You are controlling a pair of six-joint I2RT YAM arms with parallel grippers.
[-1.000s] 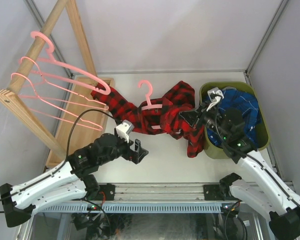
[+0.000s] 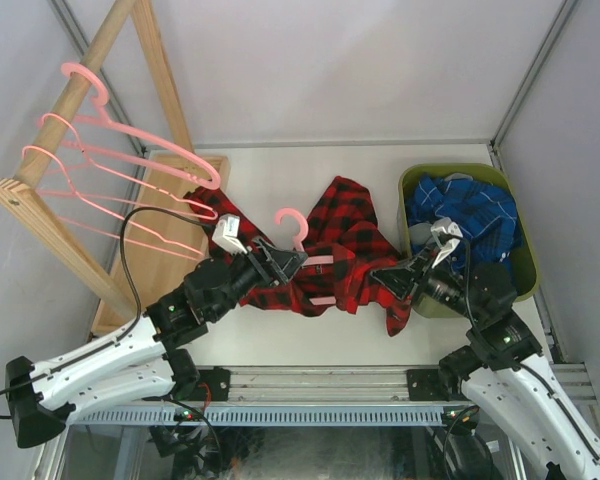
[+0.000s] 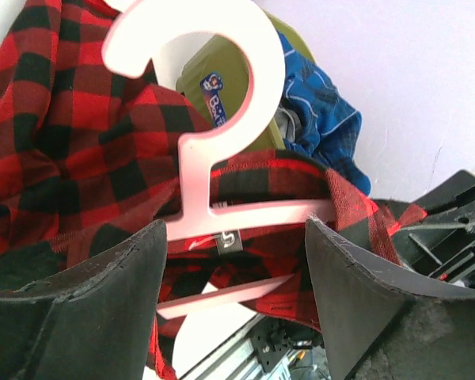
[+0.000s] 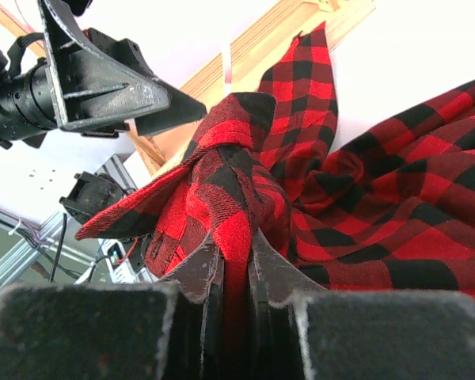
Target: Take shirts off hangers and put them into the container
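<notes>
A red and black checked shirt lies spread over the white table, with a pink hanger in its collar. In the left wrist view the hanger has its hook and part of its bars bare, while its right end goes under the cloth. My left gripper stands part open at the hanger's left side; its fingers are apart, with hanger and cloth seen between and beyond them. On the right, my right gripper is shut on a bunched fold of the shirt.
Several pink hangers hang on a wooden rack at the left. A green bin with blue checked cloth stands at the right, close to my right arm. Bare table shows in front of the shirt.
My left gripper has moved up and right to the hanger. The right gripper has moved to the front and slightly down with the cloth, and the hanger has shifted to the front too.
</notes>
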